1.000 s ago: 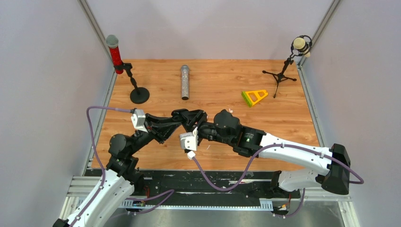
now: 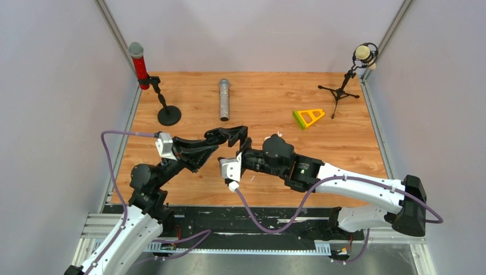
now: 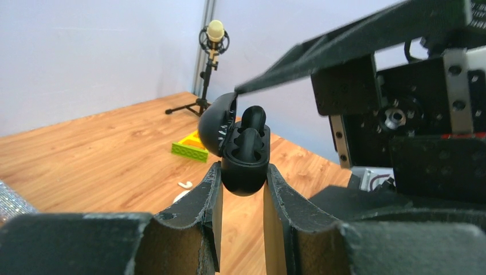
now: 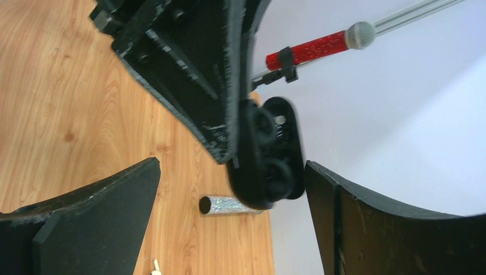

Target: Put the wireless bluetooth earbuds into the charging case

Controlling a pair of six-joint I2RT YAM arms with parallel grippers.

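Observation:
My left gripper is shut on the black charging case, whose lid stands open; dark rounded shapes sit in its two slots, apparently earbuds. Just above and right of the case, my right gripper's dark finger reaches to the lid's top edge. In the right wrist view my right gripper is open around the blurred case, with part of the left gripper above it. The top view shows both grippers meeting over the middle of the table, the case mostly hidden.
A silver microphone lies at the back middle. A red microphone on a stand is back left, a tripod microphone back right, near a yellow-green triangular piece. A few small white bits lie mid-table.
My right arm and gripper have shifted slightly toward the back and right, with a small upward change at the meeting point. The left arm has moved very little.

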